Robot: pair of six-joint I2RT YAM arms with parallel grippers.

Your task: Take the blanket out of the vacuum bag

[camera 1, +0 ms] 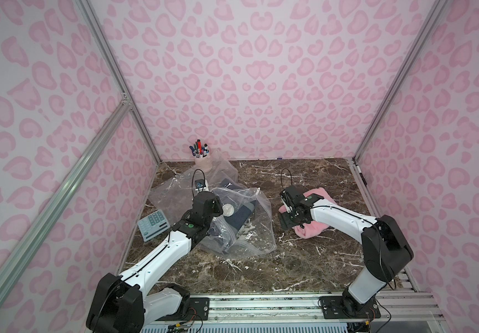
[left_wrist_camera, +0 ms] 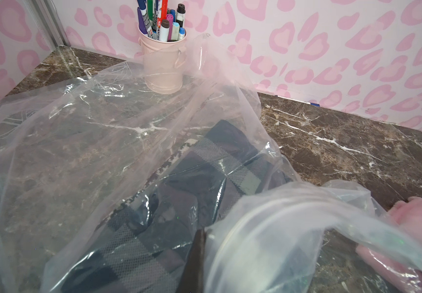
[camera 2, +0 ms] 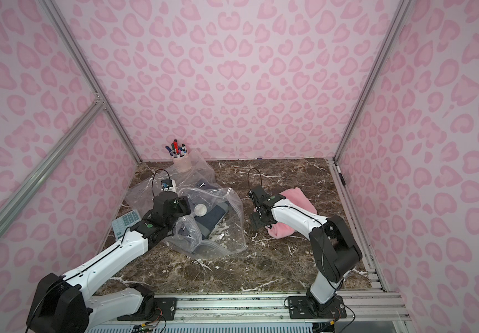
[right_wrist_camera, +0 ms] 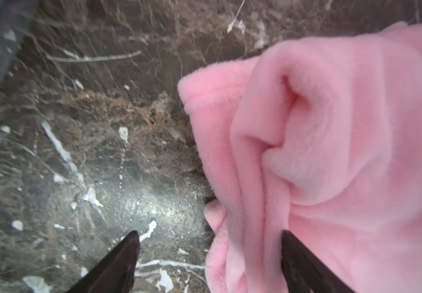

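The clear vacuum bag (camera 1: 261, 233) lies spread on the left half of the table. Inside its film is a dark checked cloth (left_wrist_camera: 167, 205). My left gripper (camera 1: 218, 206) is shut on the bag, whose film rises in an arch beside the one visible finger (left_wrist_camera: 195, 266); the other finger is hidden behind the plastic. To the right, outside the bag, a crumpled pink blanket (right_wrist_camera: 367, 122) rests on the table. Low over its left edge hangs my right gripper, open, with some pink folds between its spread fingers but not clamped.
Behind the bag stands a pink cup of pens (camera 1: 203, 162), with film against it. A light blue calculator (camera 1: 153, 224) sits at the left, partly by the bag. Bare table shows behind and in front of the blanket.
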